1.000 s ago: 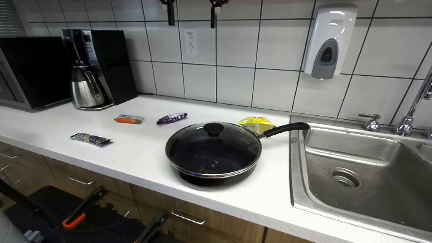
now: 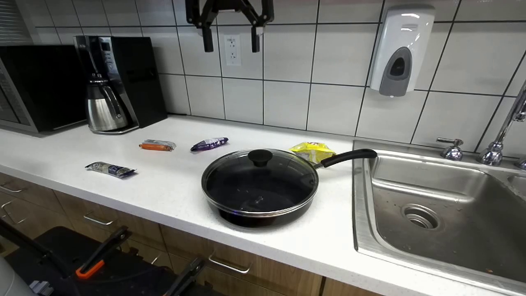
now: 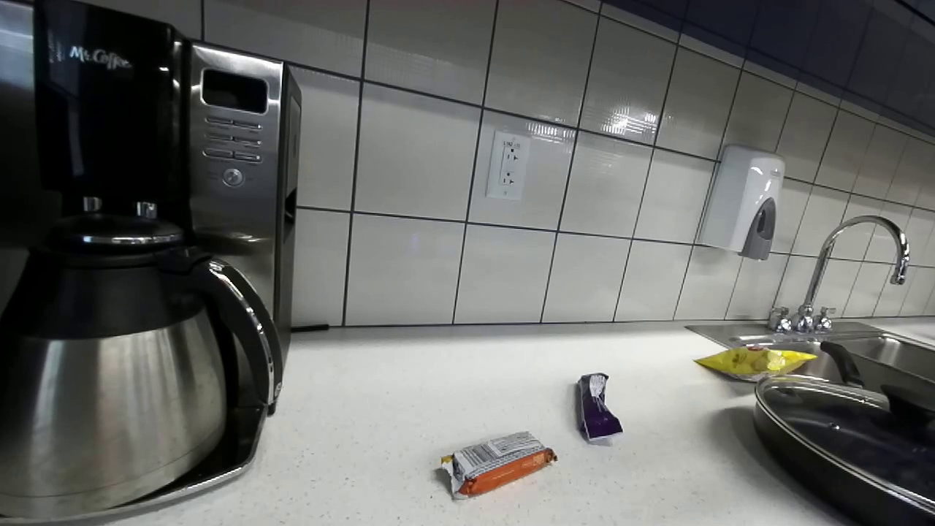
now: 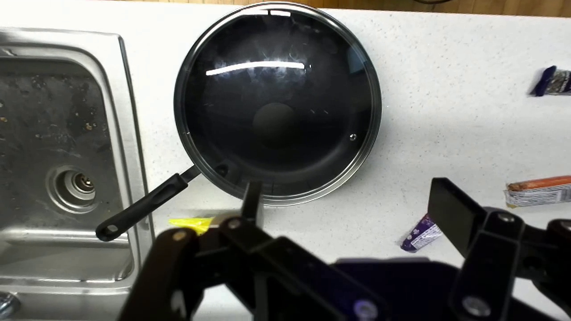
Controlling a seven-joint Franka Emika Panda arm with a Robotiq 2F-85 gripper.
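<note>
My gripper [image 2: 230, 47] hangs open in the air high over the counter, its fingers wide apart with nothing between them. Below it stands a black pan [image 2: 256, 217] covered by a glass lid with a round black knob [image 2: 259, 157]. The pan's handle [image 2: 347, 158] points toward the sink. Behind the pan lies a yellow bag [image 2: 313, 149], mostly hidden by a finger in the wrist view. A purple packet [image 2: 209, 144], an orange and silver bar [image 2: 157, 145] and a dark blue packet [image 2: 110, 169] lie apart on the counter to the pan's left.
A steel sink [image 2: 362, 212] is right of the pan. At the left stand a coffee maker [image 3: 245, 201] with a steel carafe [image 3: 114, 403] and a black microwave [image 2: 42, 84]. The tiled wall carries a soap dispenser [image 2: 404, 49]. Bare counter [image 2: 167, 192] lies left of the pan.
In exterior view 1 my gripper has come lower, and its fingers stand slightly closer together in the picture. The pan and packets have not moved.
</note>
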